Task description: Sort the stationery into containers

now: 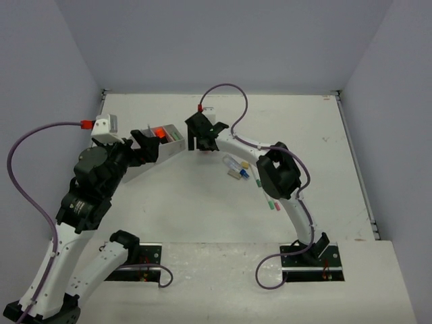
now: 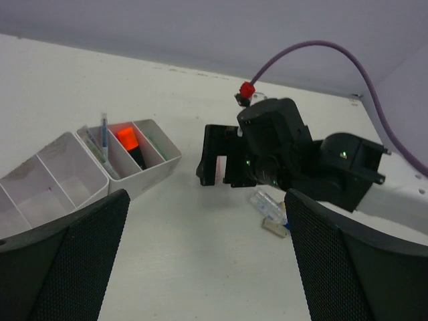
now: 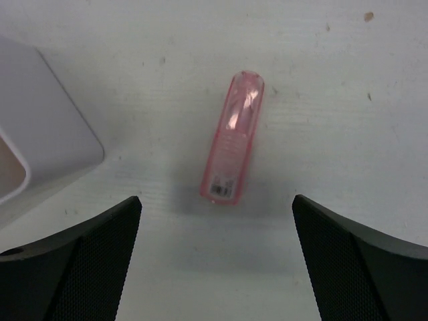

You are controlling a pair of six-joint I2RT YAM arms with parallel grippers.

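A translucent pink capsule-shaped item (image 3: 232,137) lies flat on the table in the right wrist view. Above it, my right gripper stands open, its fingers wide apart and clear of the item. My left gripper is open too, raised at the left with nothing between its fingers. The white divided container (image 2: 152,174) holds an orange-and-black item (image 2: 130,144), a slim bluish pen (image 2: 104,136) and a greenish item in separate narrow compartments. Beside it, a second white container (image 2: 72,167) shows empty compartments.
Loose on the table right of the containers lie a clear item (image 2: 267,204) with a blue cap and a grey-beige block (image 2: 274,227). Green- and pink-ended sticks (image 1: 277,205) lie farther right. The table's front middle is clear.
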